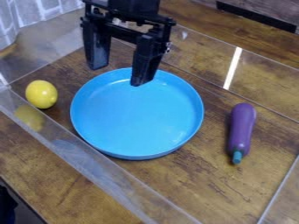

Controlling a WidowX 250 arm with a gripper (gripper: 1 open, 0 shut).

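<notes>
The black gripper (121, 59) hangs over the back part of a blue plate (135, 118), its two fingers spread apart on either side with nothing visible between them. A yellow lemon-like object (42, 94) lies left of the plate. A purple toy eggplant (240, 131) with a teal tip lies to the right of the plate.
The wooden table (211, 188) has free room at the front right and behind the plate. A clear plastic edge runs diagonally along the front left.
</notes>
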